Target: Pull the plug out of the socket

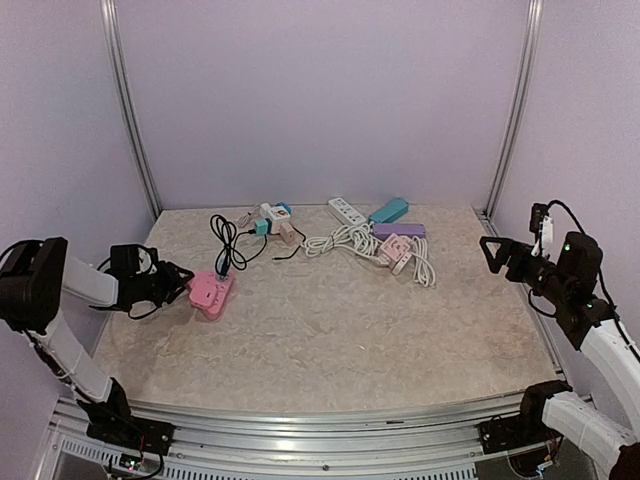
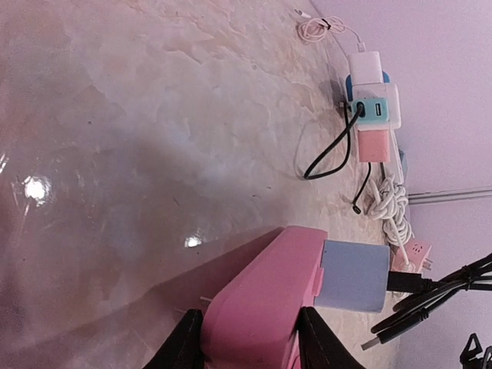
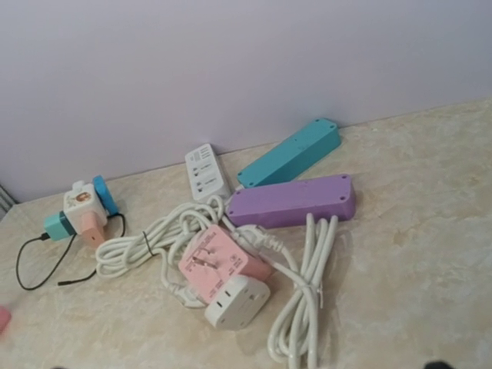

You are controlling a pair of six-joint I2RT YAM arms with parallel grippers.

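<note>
A pink socket [image 1: 208,296] lies at the left of the table, a grey-blue plug [image 2: 350,275] with a black cable plugged into its top, the cable's loops [image 1: 228,240] behind it. My left gripper [image 1: 177,284] is at the socket's left end; in the left wrist view its two dark fingers touch or overlap the pink body at the bottom, and how far they are closed is hard to tell. My right gripper [image 1: 497,256] hangs open above the table's right side, away from everything.
Along the back lie white cable bundles [image 3: 123,254], a white strip [image 3: 206,173], teal [image 3: 288,154] and purple [image 3: 290,201] strips, a pink adapter [image 3: 215,261] and a cluster of small chargers [image 3: 83,201]. The front and middle of the table are clear.
</note>
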